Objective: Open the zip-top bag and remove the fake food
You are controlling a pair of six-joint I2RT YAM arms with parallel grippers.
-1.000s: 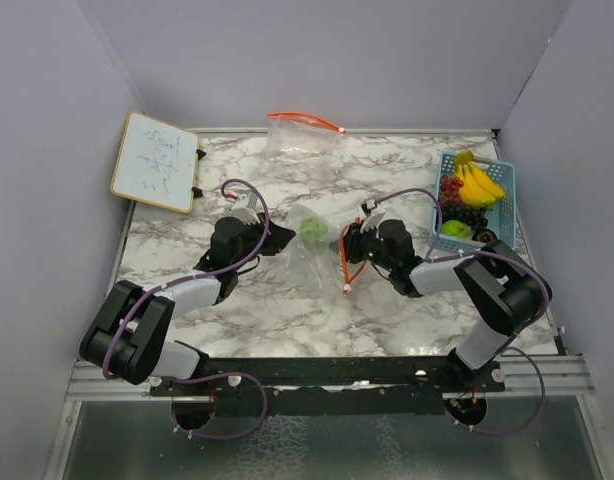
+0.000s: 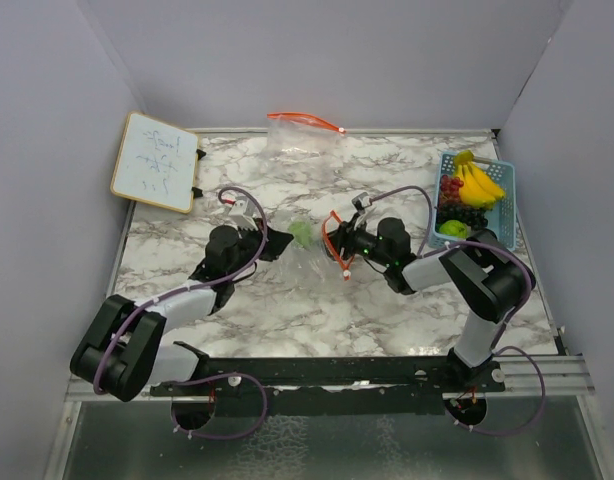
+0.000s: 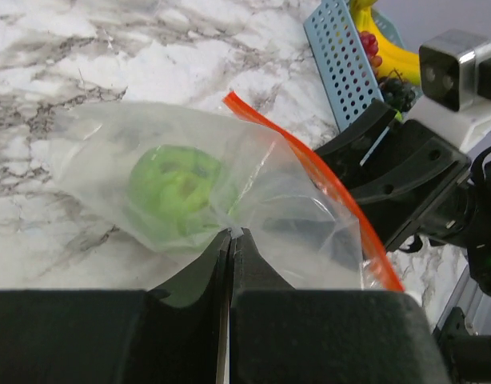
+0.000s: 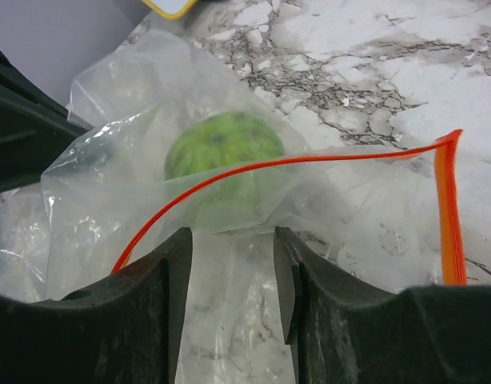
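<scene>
A clear zip-top bag (image 3: 93,152) with an orange zip strip (image 2: 337,235) holds one rounded green food item (image 3: 173,180). In the left wrist view, the tips of my left gripper are shut with bag film pinched at them, just beside the food. My right gripper is at the orange-edged mouth, its fingers (image 4: 177,260) parted and no food between them. How far those fingers reach inside the bag is hard to tell. Beyond them, the green food (image 4: 225,148) shows through the film.
A blue basket (image 2: 448,165) at the back right contains bananas (image 2: 480,185), grapes and other fake food. Another clear bag with an orange strip (image 2: 305,120) lies flat at the back. A whiteboard (image 2: 155,160) rests at the back left. The front of the table is clear.
My right gripper and the orange strip have shifted left, toward my left gripper. The green food has moved slightly left with the bag. My left arm has moved little.
</scene>
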